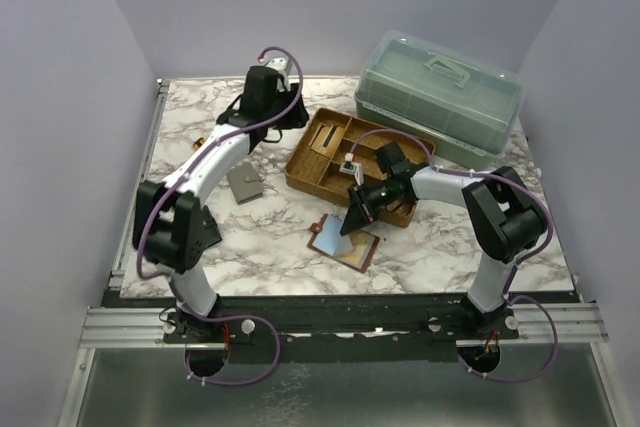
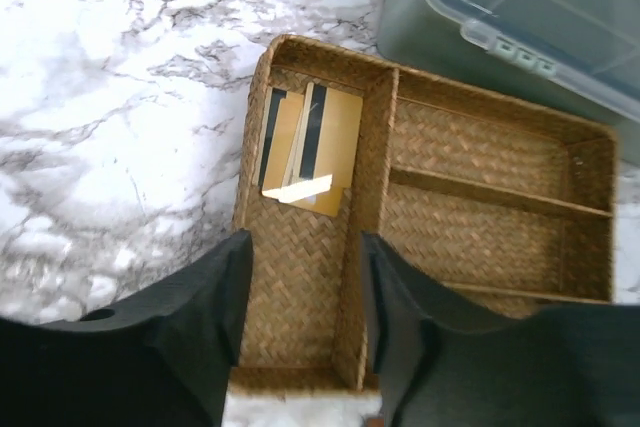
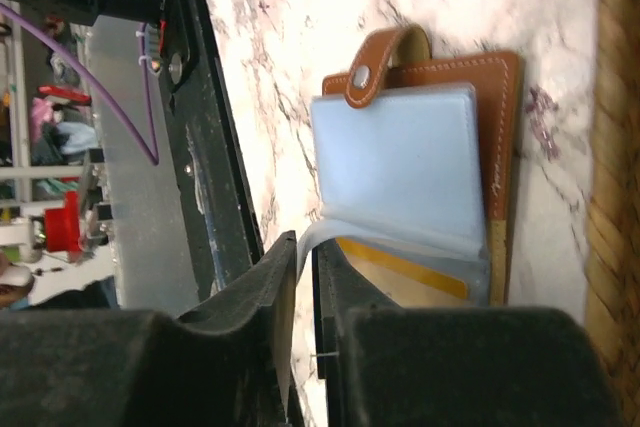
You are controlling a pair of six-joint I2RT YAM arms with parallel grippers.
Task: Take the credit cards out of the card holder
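Observation:
The brown leather card holder (image 1: 326, 240) lies open on the marble at front centre; in the right wrist view its pale sleeve (image 3: 395, 162) shows, a flap lifted between my right gripper's (image 3: 310, 262) fingers, a yellow card behind. Whether those fingers are closed on it is unclear. My left gripper is part open with nothing between its fingers, above the woven organizer. Several gold cards (image 2: 320, 147) lie in that organizer's left compartment.
The woven organizer (image 1: 305, 167) has further compartments. A green lidded box (image 1: 440, 97) stands back right. A grey flat object (image 1: 245, 181) lies at left; the marble between is clear.

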